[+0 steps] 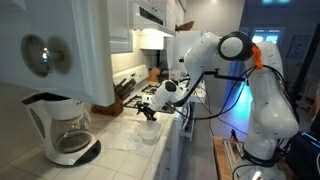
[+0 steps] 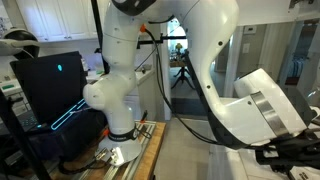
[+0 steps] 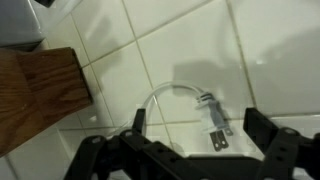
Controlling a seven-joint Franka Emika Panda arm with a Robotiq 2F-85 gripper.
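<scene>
A white plug with two metal prongs lies on pale tiles in the wrist view, its thin white cord curving off to the left. My gripper is open around the plug's position in this view, one dark finger to each side, and neither finger visibly touches it. Seen from exterior view 1, the gripper points down over the counter, close to a white rounded object. The plug is too small to make out there.
A brown wooden piece lies left of the plug. A white coffee maker stands on the tiled counter, with a stove behind the gripper. Tiles right of the plug are bare.
</scene>
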